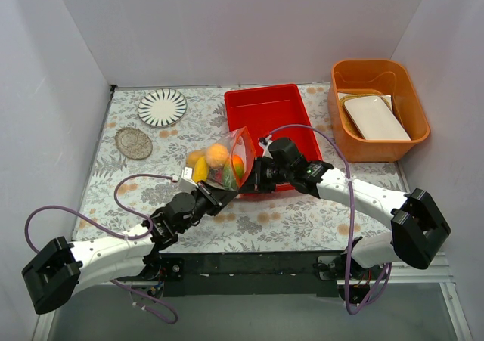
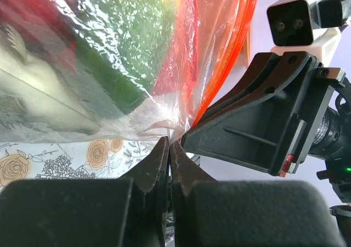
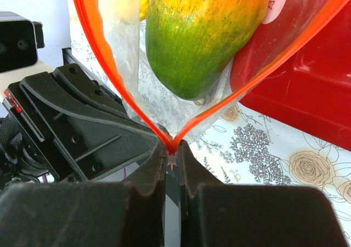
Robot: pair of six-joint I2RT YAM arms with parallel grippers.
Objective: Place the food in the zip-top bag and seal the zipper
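Note:
The clear zip bag with an orange zipper holds an orange fruit, a green-yellow mango and yellow food. In the left wrist view my left gripper is shut at the bag's lower edge, pinching thin plastic. My right gripper has its fingertips close together on the bottom point of the orange zipper in the right wrist view; whether they are fully shut on it is unclear. The two grippers almost meet at the bag's corner.
A red bin lies behind the bag. An orange tub with white trays stands at the back right. A striped plate and a woven disc lie at the back left. The table's front is clear.

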